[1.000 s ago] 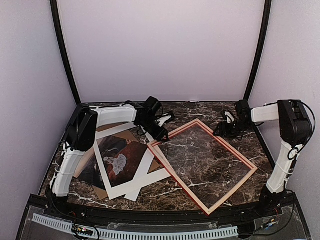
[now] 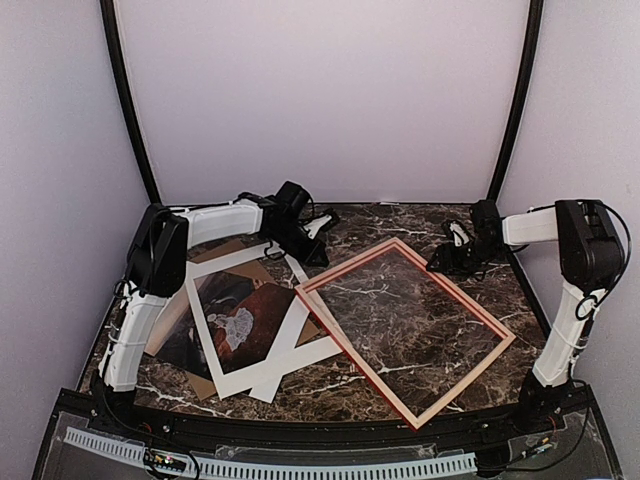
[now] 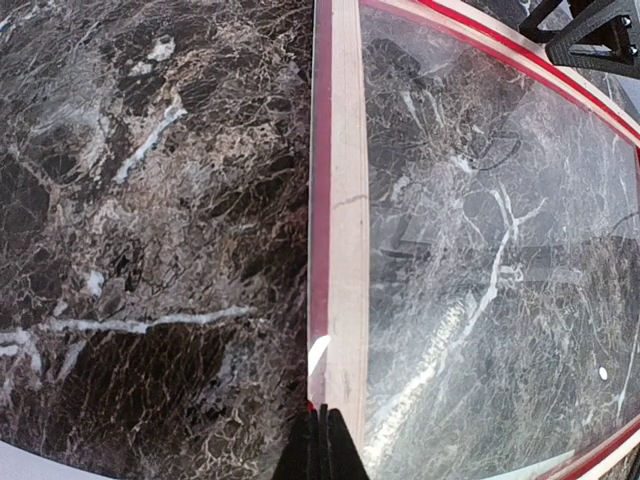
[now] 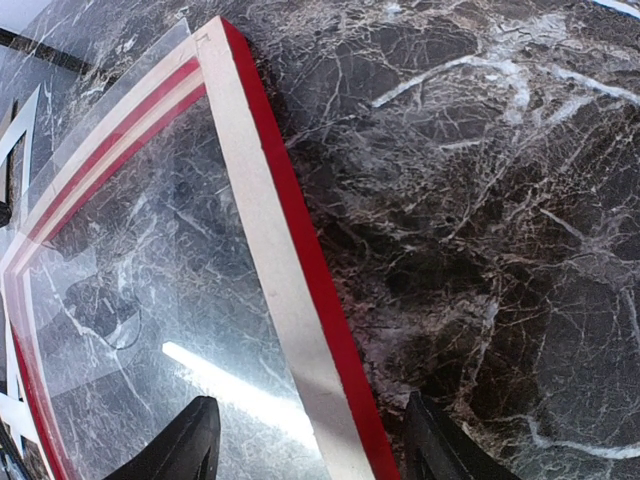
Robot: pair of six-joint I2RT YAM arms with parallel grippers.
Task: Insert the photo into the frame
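The pale wooden frame with red edges [image 2: 467,377] lies on the right half of the table; a clear sheet [image 4: 90,270] rests over it, overhanging its rim in the right wrist view. My left gripper [image 2: 318,255] is above the frame's upper left part, shut with nothing visible between its fingers. My right gripper stands open over the frame's upper right bar, one finger on each side of it. Photos [image 2: 245,325], partly overlapping, lie on the left with white mats [image 2: 290,360] and brown boards.
Dark marble table [image 2: 370,215] is clear along the back and right of the frame. Pale walls [image 2: 330,100] bound the work area at back and sides.
My left gripper has moved slightly left and back from where it was a second ago. The right arm and the frame look unchanged.
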